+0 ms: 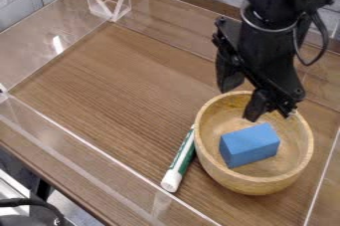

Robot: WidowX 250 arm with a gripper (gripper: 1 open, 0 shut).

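Note:
The black gripper hangs over the back part of a cream bowl on the right of the wooden table, its fingers open and above the blue block. The block lies inside the bowl. Nothing shows between the fingers.
A green and white marker lies just left of the bowl. The wooden table is clear across its left and middle. Clear panels edge the table at the left and back.

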